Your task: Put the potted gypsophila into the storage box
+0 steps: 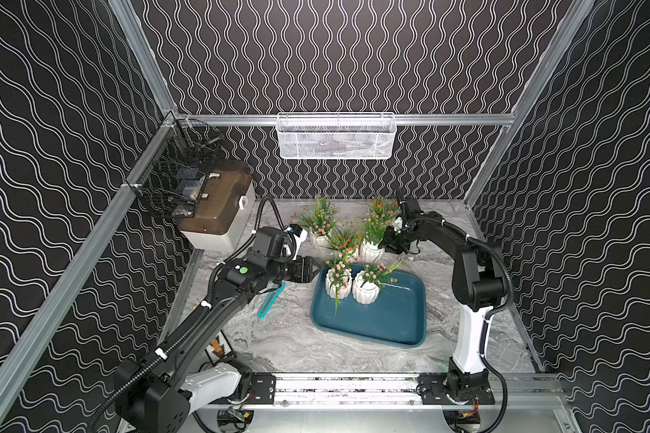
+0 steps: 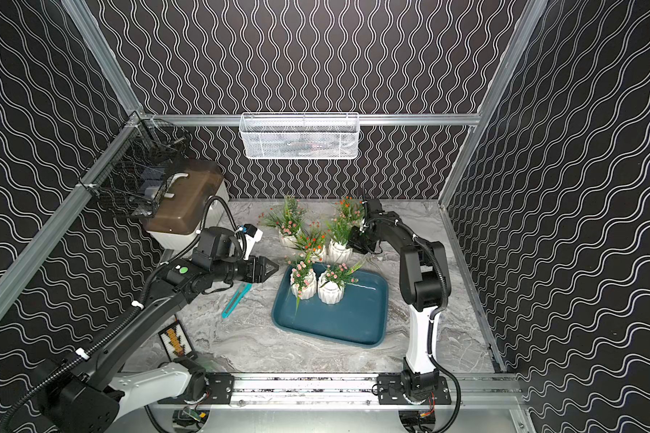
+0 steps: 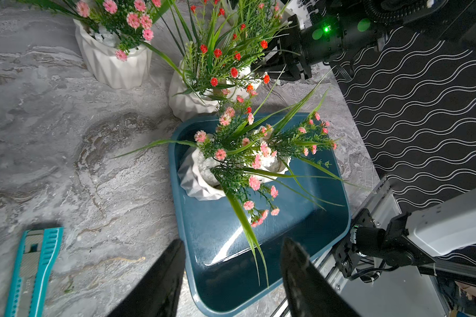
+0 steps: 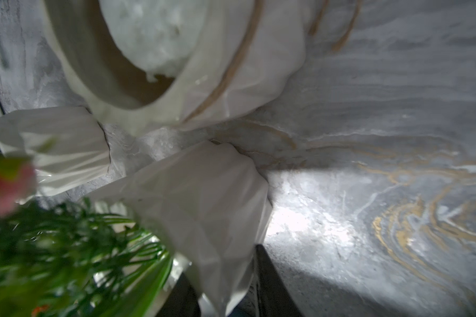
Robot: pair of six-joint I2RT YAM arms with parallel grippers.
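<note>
Several white pots of gypsophila stand in view: two (image 1: 365,291) (image 3: 198,179) in the blue tray (image 1: 404,324), others (image 1: 370,251) (image 3: 111,68) on the marble behind it. My left gripper is open, nothing between its fingers, above the tray's left side. My right gripper is at the back right pot (image 4: 211,200), fingertips either side of part of its white wall, apparently part open; contact is unclear. The brown-lidded storage box (image 1: 216,205) is at the back left.
A turquoise cutter (image 3: 34,269) lies left of the tray. A white mesh basket (image 1: 336,140) is mounted on the back wall, a black wire basket (image 2: 133,166) on the left. Marble is clear right of the pots and in front of the tray.
</note>
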